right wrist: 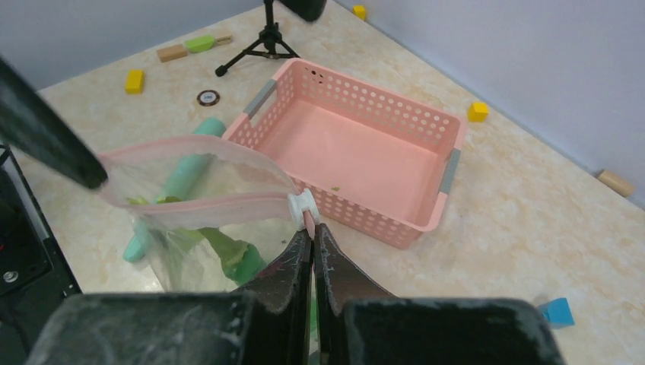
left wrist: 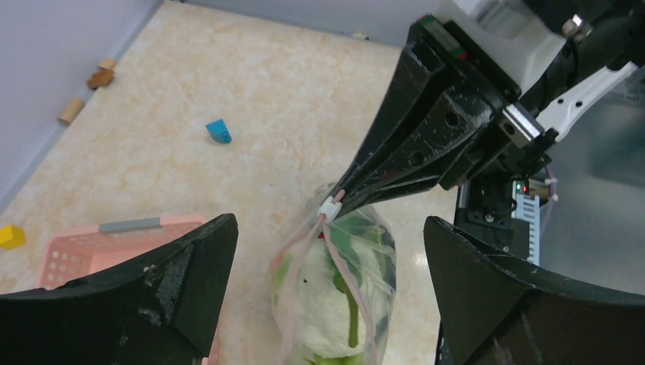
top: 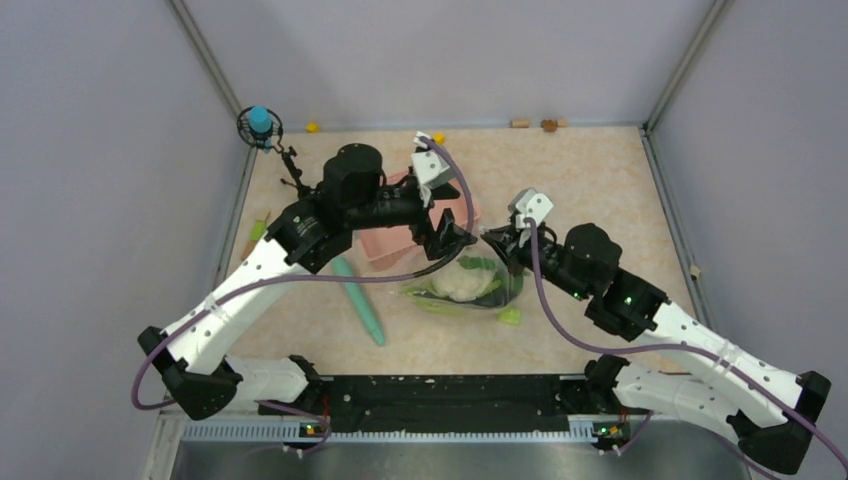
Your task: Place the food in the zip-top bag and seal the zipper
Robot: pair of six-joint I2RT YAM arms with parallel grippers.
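The clear zip top bag (top: 450, 295) stands on the table, holding a cauliflower (left wrist: 327, 304) and green leaves (right wrist: 236, 258). My right gripper is shut on the bag's pink-edged rim at the white zipper slider (right wrist: 303, 204), with the mouth stretching open toward the upper left. My left gripper is open above and beside the bag, its fingers apart either side of it in the left wrist view, not touching the rim as far as shows.
A pink basket (right wrist: 350, 152) sits behind the bag. A teal cylinder (top: 360, 310) lies to the left, a blue block (left wrist: 218, 131) to the back right, a lime block (top: 509, 316) near the bag. Yellow blocks and a stand are at the back and left.
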